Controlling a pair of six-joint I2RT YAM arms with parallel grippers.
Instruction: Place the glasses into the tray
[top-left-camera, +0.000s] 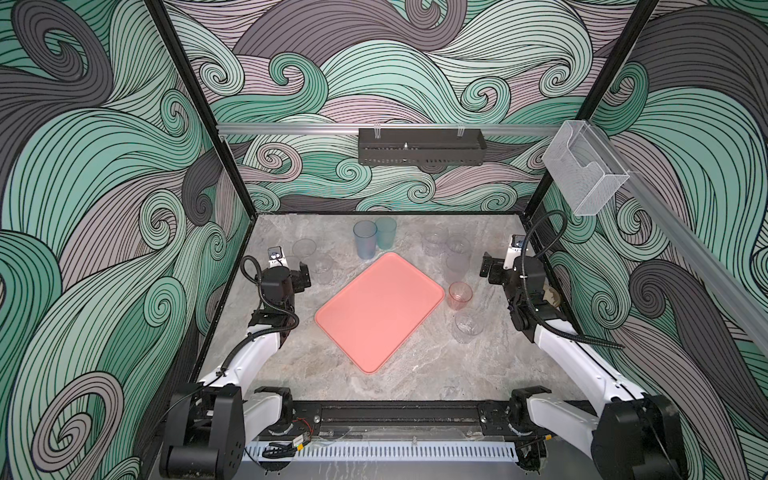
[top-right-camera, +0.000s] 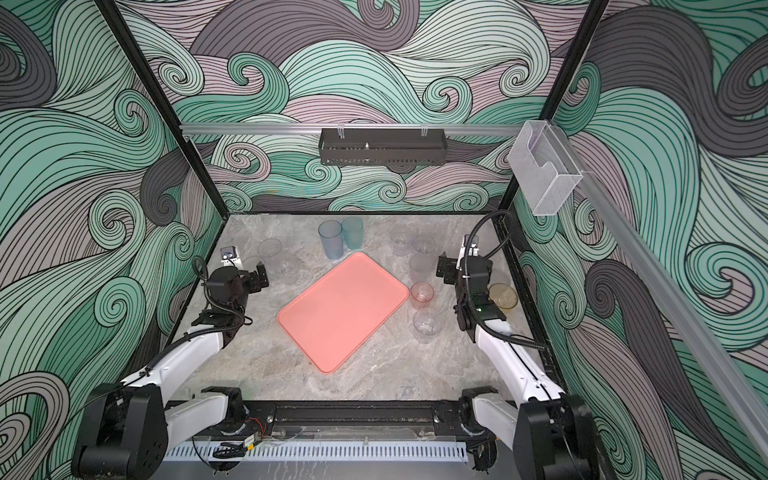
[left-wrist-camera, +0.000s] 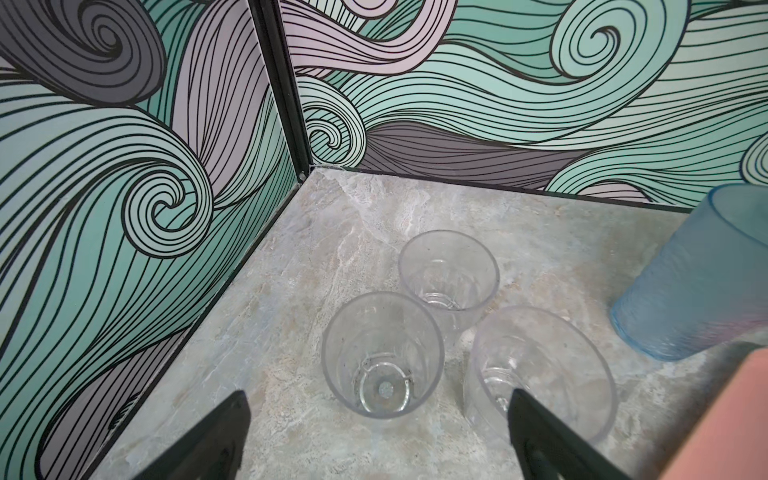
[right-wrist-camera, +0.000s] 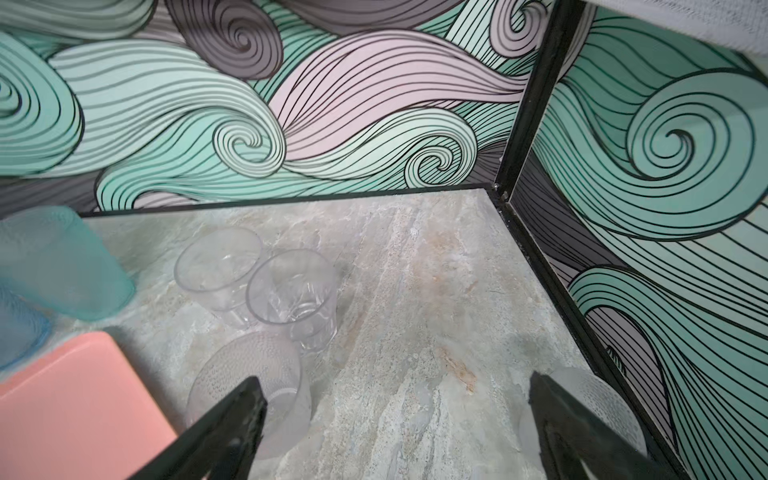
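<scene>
An empty pink tray (top-left-camera: 379, 312) lies mid-table. Blue (top-left-camera: 365, 240) and teal (top-left-camera: 385, 232) glasses stand behind it. Clear glasses (left-wrist-camera: 381, 352) stand in a cluster at back left; more clear glasses (right-wrist-camera: 292, 296) are at back right. A red glass (top-right-camera: 421, 294) and a clear glass (top-right-camera: 426, 323) stand right of the tray; a yellow glass (top-right-camera: 503, 296) is at the far right. My left gripper is open over the table near the left cluster, nothing held. My right gripper is open right of the red glass, nothing held.
A wire basket (top-left-camera: 584, 168) and a black shelf box (top-left-camera: 420, 145) hang from rails above the table. The front middle of the table around the tray is clear.
</scene>
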